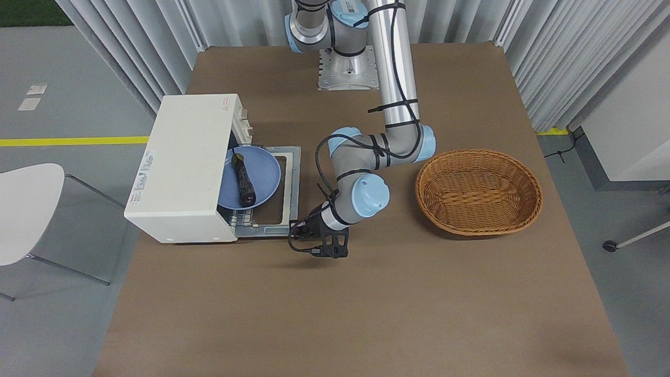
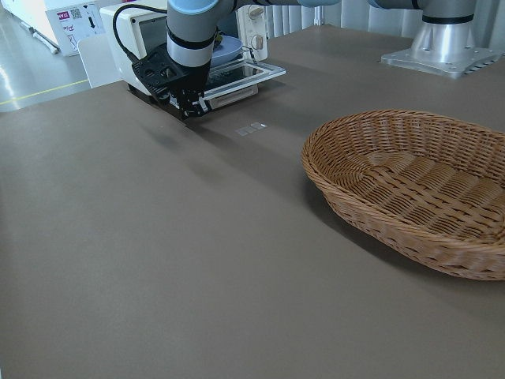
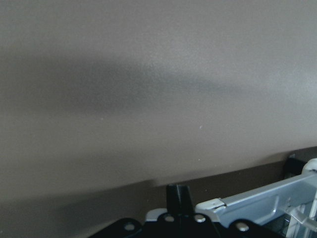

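Note:
A white toaster oven [image 1: 176, 166] lies with its door [image 1: 290, 188] folded down flat, a blue plate [image 1: 265, 173] with a dark eggplant [image 1: 245, 185] on it inside and over the door. My black gripper [image 2: 193, 106] is low at the door's outer front corner, pointing down. In the wrist view, the gripper's black tip [image 3: 178, 208] sits beside the metal door edge, over bare table; whether the fingers are open or shut is unclear.
A wicker basket [image 1: 478, 191] sits to the right of the arm. The table [image 1: 377, 314] is clear in the foreground. The robot base [image 1: 348, 75] stands at the back.

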